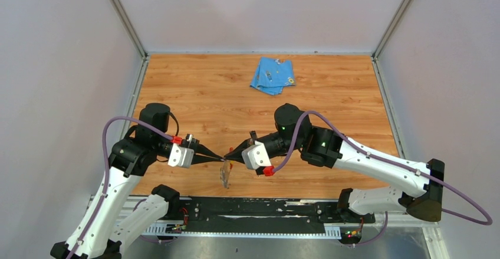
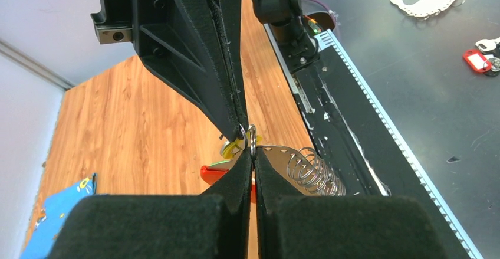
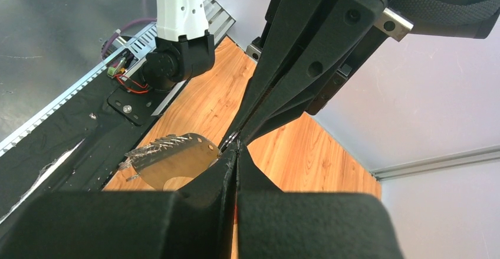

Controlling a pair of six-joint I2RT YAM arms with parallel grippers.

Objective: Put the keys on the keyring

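Observation:
Both grippers meet tip to tip above the table's front. My left gripper is shut on a thin metal ring [image 2: 253, 136] standing up from its fingertips. The tip of my right gripper is shut too, at a small ring [image 2: 242, 134] close beside it. Below the tips hang a yellow key tag [image 2: 231, 148] and a red tag [image 2: 213, 173]. A curved metal plate [image 3: 177, 160] edged with several wire rings hangs there as well; the top view shows this plate [image 1: 224, 174] end-on. Whether the two rings are linked cannot be told.
A folded blue cloth [image 1: 272, 76] lies at the back. On the grey surface past the front rail are a second holed plate [image 2: 433, 2] and keys with a red tag [image 2: 477, 61]. The wooden table [image 1: 194, 88] is otherwise clear.

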